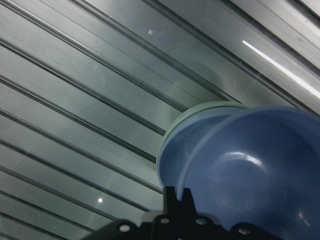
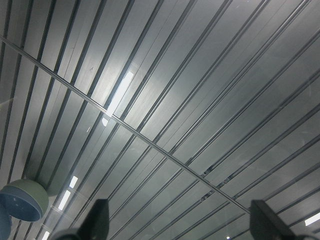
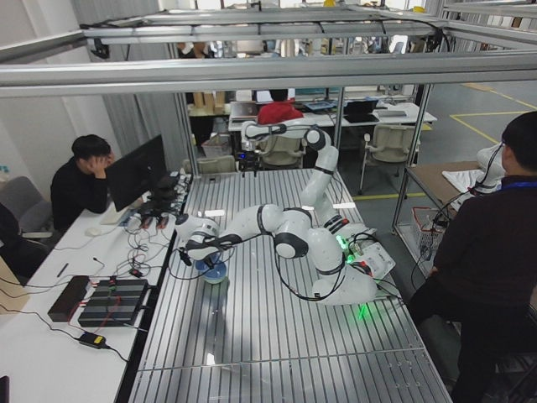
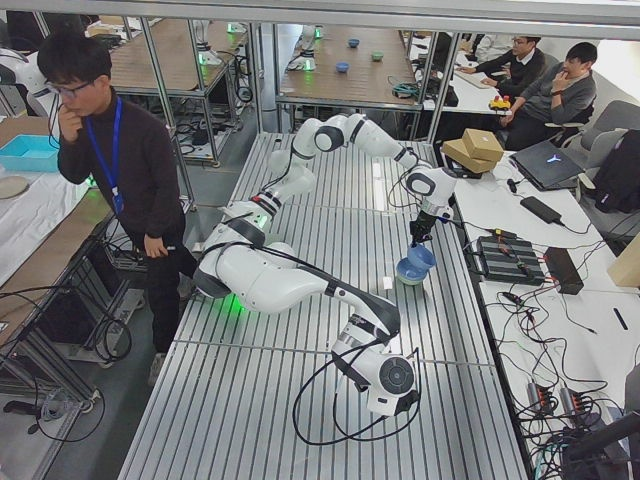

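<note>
My left gripper is shut on the rim of a blue bowl [image 1: 260, 180], also seen in the camera right view [image 4: 422, 256]. The held bowl is over, and slightly offset from, another blue bowl [image 1: 175, 155] with a pale green bowl [image 4: 410, 280] beneath it; whether they touch is unclear. My right gripper stands open above bare slatted table, high at the far end in the camera left view [image 3: 248, 166]. The bowls show at the lower left of the right wrist view.
The slatted table [image 3: 277, 361] is otherwise largely clear. A desk with a monitor [image 3: 134, 172], electronics and cables runs along its left side in the camera left view. A person [image 3: 478, 269] stands beside the table's right edge.
</note>
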